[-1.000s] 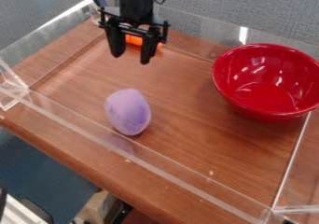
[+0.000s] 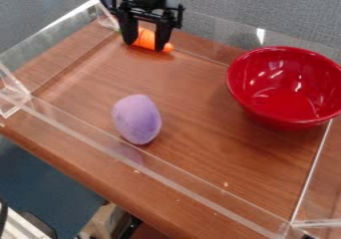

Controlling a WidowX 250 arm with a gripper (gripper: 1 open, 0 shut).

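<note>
My black gripper (image 2: 147,34) is at the back left, low over an orange object (image 2: 143,41), probably a carrot-like toy, lying on the wooden surface. Its two fingers straddle that object; whether they grip it is unclear. A purple oval object (image 2: 138,119) lies in the middle-front. A red bowl (image 2: 282,87) sits at the right.
A clear low wall (image 2: 200,29) encloses the wooden surface (image 2: 200,163). The centre and front right of the surface are clear.
The gripper has moved back and slightly right over the orange object, which shows lower between and beside the fingers.
</note>
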